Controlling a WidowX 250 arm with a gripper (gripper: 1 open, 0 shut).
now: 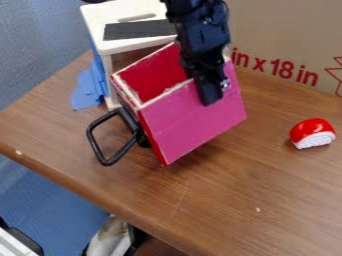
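My dark gripper [210,82] reaches down from the top onto the right rim of a pink box [190,127], which is tilted and shows a red interior [150,72]. The fingertips are largely hidden at the rim, so their opening is unclear. A black loop handle [100,147] sticks out at the box's lower left. Behind the box is a white container [107,15] with a dark strip on it.
A red and white object [310,133] lies on the wooden table [267,200] at the right. A blue cloth [84,92] is at the left. A cardboard box [294,35] stands at the back. The front right of the table is clear.
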